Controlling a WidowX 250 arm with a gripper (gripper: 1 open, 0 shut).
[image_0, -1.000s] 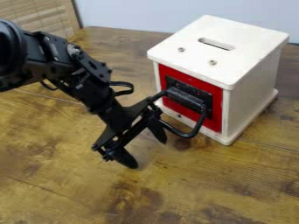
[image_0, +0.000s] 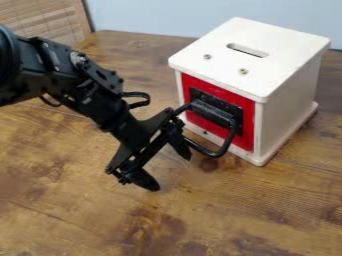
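A white wooden box (image_0: 285, 82) with a slot and two small fasteners on top stands on the wooden table. Its red front panel (image_0: 201, 88) carries a black fitting (image_0: 214, 109) with a curved black bar or handle (image_0: 218, 149) sticking out toward the arm. The black gripper (image_0: 164, 166) hangs angled downward just left of the box, at the end of the black arm, with its fingers apart and open. No object shows between them; whether it touches the black bar is hard to tell.
The wooden table (image_0: 254, 220) is clear in front and at the right. A slatted wooden panel (image_0: 40, 20) stands at the back left, and a pale wall runs behind the box.
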